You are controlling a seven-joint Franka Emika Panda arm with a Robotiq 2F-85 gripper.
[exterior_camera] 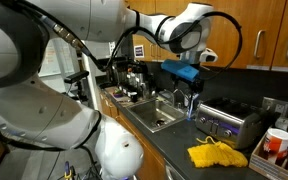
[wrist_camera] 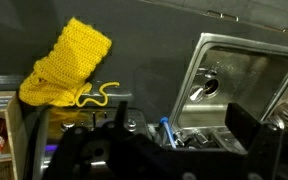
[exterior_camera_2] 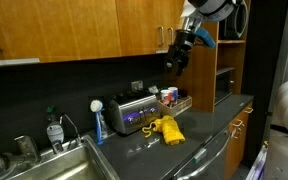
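Observation:
My gripper [exterior_camera: 183,92] hangs in the air high above the counter, clear of everything on it. In the wrist view the two dark fingers of the gripper stand wide apart, open, with only the counter and things far below between them. A yellow knitted cloth [exterior_camera: 218,153] with a looped cord lies crumpled on the dark counter in front of the toaster. From above, the cloth [wrist_camera: 67,64] is left of the gripper. In exterior view 2 the cloth [exterior_camera_2: 168,130] lies below and left of the raised gripper [exterior_camera_2: 176,68].
A silver toaster [exterior_camera_2: 134,112] stands against the back wall. Beside it a wooden crate [exterior_camera: 272,168] holds cups and cans. The sink [wrist_camera: 237,84] lies on the toaster's other side, with a blue-handled brush [exterior_camera_2: 99,122] upright between them. Overhead are wooden cabinets [exterior_camera_2: 64,30].

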